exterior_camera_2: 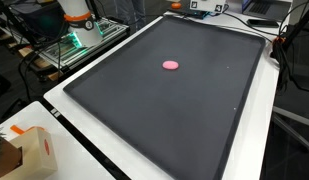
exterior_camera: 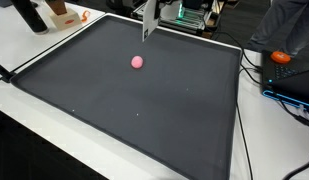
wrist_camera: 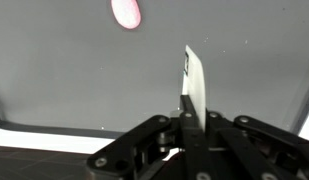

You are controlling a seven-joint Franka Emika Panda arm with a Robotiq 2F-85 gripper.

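Note:
In the wrist view, my gripper is shut on a thin white card [wrist_camera: 196,80] with dark marks along one edge, seen nearly edge-on. Exterior view 1 shows that white card [exterior_camera: 150,18] hanging over the far edge of the dark mat; the gripper is not clearly visible there. A flat, round pink disc [exterior_camera: 137,62] lies on the mat [exterior_camera: 124,110], apart from the card. The same pink disc [exterior_camera_2: 171,65] shows in exterior view 2, and the pink disc [wrist_camera: 126,12] appears at the top of the wrist view, with a paler centre.
Around the disc the mat is bare. White table [exterior_camera_2: 94,160] borders it. A wooden box [exterior_camera: 62,18] stands beyond the far left corner in exterior view 1. On the right are a dark device [exterior_camera: 291,80] and loose cables [exterior_camera: 256,68].

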